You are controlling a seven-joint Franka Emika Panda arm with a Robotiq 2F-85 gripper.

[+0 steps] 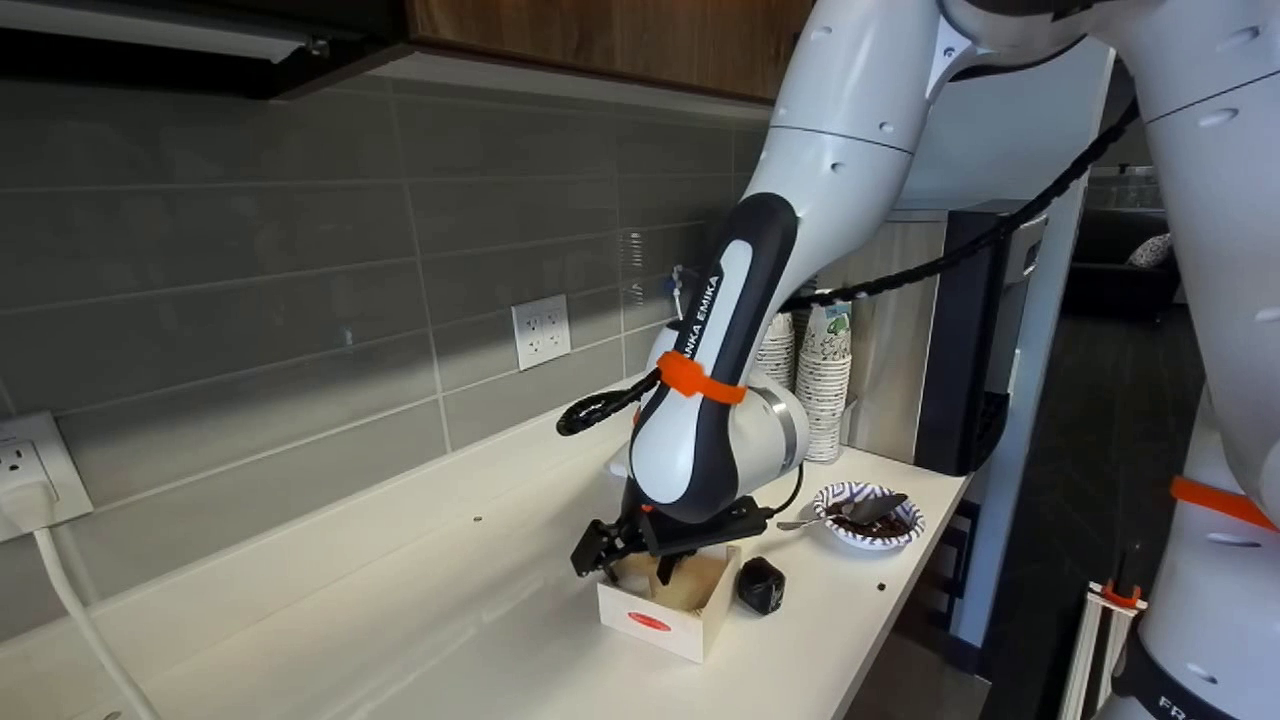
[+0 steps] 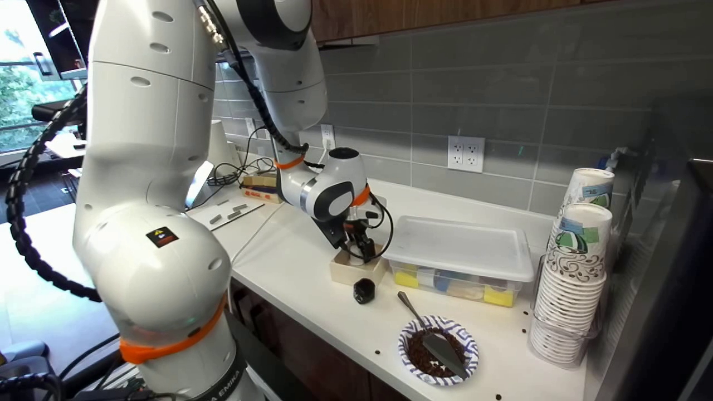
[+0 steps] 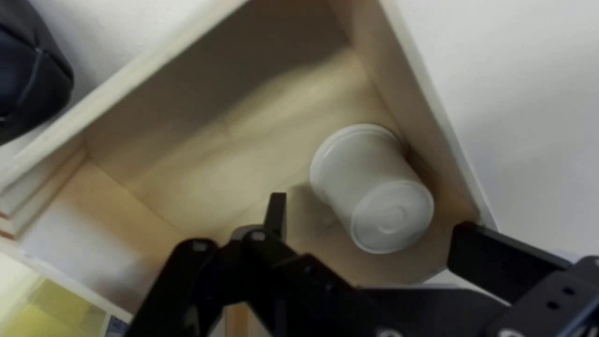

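A small pale cup (image 3: 368,185) stands upside down on its rim in a corner of the open wooden box (image 3: 185,50). My gripper is open over that corner, and nothing is held. In the wrist view one finger (image 3: 275,216) shows on the box's inner side of the cup, apart from it. The other finger (image 3: 488,255) overlaps the box's corner; I cannot tell whether it touches the wall. From exterior view 1, the box (image 1: 654,626) with its red label sits on the counter beneath my gripper (image 1: 630,569), and the cup is hard to make out.
Right beside the box is a black faceted object (image 1: 761,586). A lidded plastic bin (image 2: 461,250) stands close behind the box. Farther along are a patterned bowl (image 2: 409,347) with dark bits and a spoon, and stacked paper cups (image 2: 568,301). Counter left of the box is clear in exterior view 1.
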